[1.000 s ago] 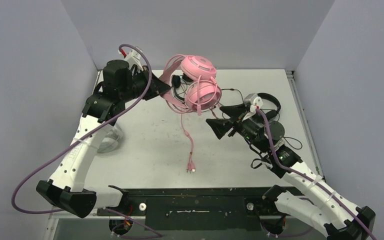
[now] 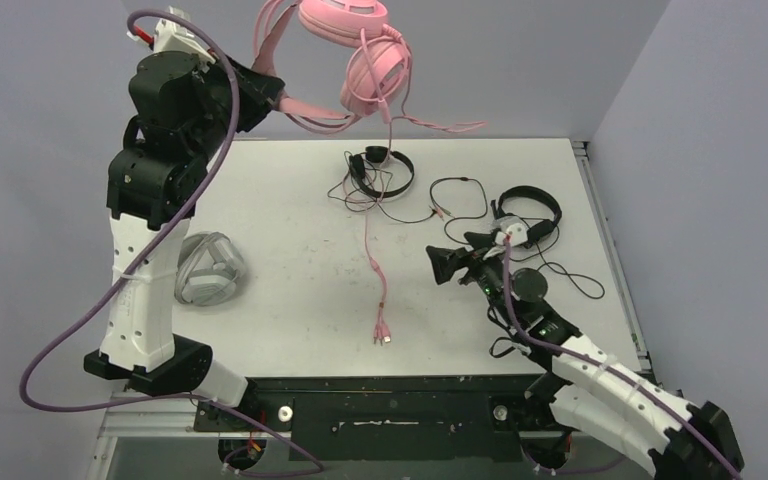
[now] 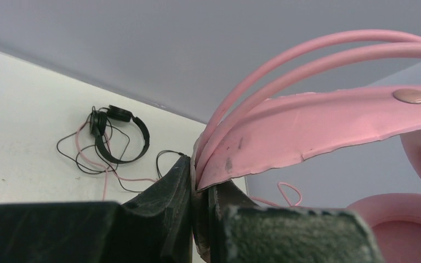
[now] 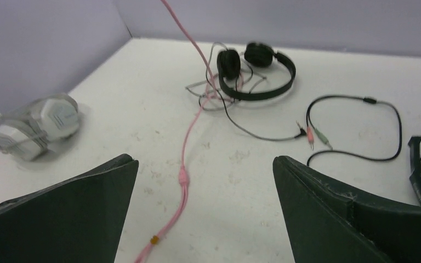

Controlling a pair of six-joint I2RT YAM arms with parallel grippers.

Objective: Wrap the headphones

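Observation:
Pink headphones (image 2: 375, 75) hang in the air at the top of the top view, partly cut off by its edge. My left gripper is shut on their headband (image 3: 318, 129). Pink cord is looped around the ear cups, and a loose bend of it sticks out to the right. The rest of the pink cable (image 4: 185, 148) drops to the table, and its plug end (image 2: 382, 332) lies near the front. Low over the table's right half, my right gripper (image 2: 442, 262) stands open; nothing shows between its fingers.
Black headphones (image 2: 390, 175) with tangled wires lie at the back centre, with pink cable over them. Another black pair (image 2: 535, 205) lies behind the right gripper. A clear-bagged headset (image 2: 210, 268) sits at the left. The table's front middle (image 2: 300, 300) is mostly bare.
My left arm has risen and shifted up-left in the top view, carrying the pink headphones. A loose cord loop that reached toward the right gripper now hangs away from it. The right gripper moved slightly right.

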